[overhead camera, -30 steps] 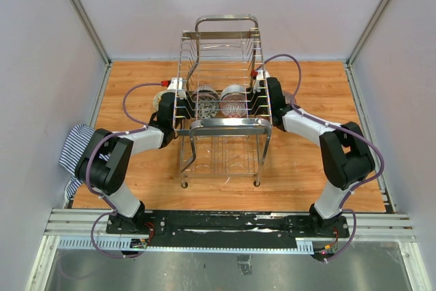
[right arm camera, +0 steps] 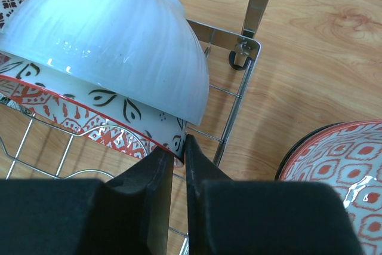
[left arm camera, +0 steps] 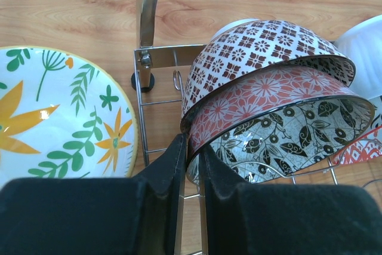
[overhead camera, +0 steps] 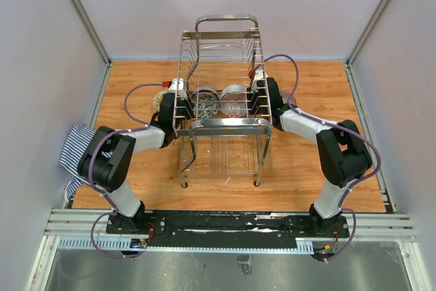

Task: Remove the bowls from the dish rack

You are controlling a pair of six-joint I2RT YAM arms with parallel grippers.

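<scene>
Bowls lean in the dish rack [overhead camera: 225, 127]. In the left wrist view, my left gripper is shut on the rim of a pink-patterned bowl [left arm camera: 256, 91], grey leaves inside, beside a brown-patterned bowl [left arm camera: 250, 46]. In the right wrist view, my right gripper is shut on the rim of a red-rimmed patterned bowl [right arm camera: 71, 97], beneath a white bowl [right arm camera: 107, 40]. The top view shows both grippers reaching into the rack from either side, their fingertips hidden by the wires.
A floral yellow-rimmed dish [left arm camera: 59, 117] is outside the rack on the left, and a red-patterned bowl [right arm camera: 340, 189] on the right. A striped cloth [overhead camera: 75, 155] lies at the left. The back corners of the table are clear.
Both arms have shifted very slightly; the bowls in the rack look the same in the top view.
</scene>
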